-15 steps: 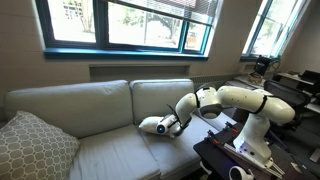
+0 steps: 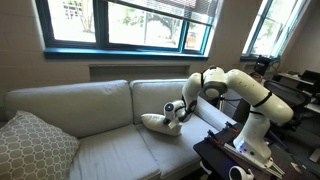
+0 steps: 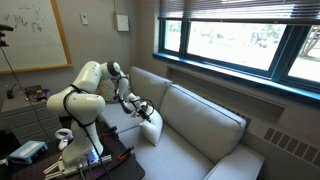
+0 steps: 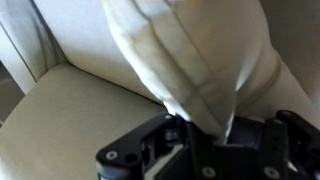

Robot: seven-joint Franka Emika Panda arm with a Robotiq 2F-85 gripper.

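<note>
A white pillow (image 2: 157,124) is on the middle part of the light grey sofa (image 2: 105,101), tilted. My gripper (image 2: 174,124) is at its right side in the first exterior view. In the second exterior view the pillow (image 3: 152,127) stands slanted against the seat, with the arm's end at its top. Pale cloth of the pillow (image 4: 190,50) fills the middle of the wrist view and runs down between the fingers. The gripper is shut on a fold of it. The fingertips are mostly hidden by cloth.
A patterned grey pillow (image 2: 36,148) leans at the sofa's left end. The robot base stands on a dark table (image 2: 222,160) at the sofa's front right. Much of the seat away from the pillow is clear.
In the first exterior view my gripper has gone up and somewhat to the right. The white pillow has shifted with it, its gripped side now higher.
</note>
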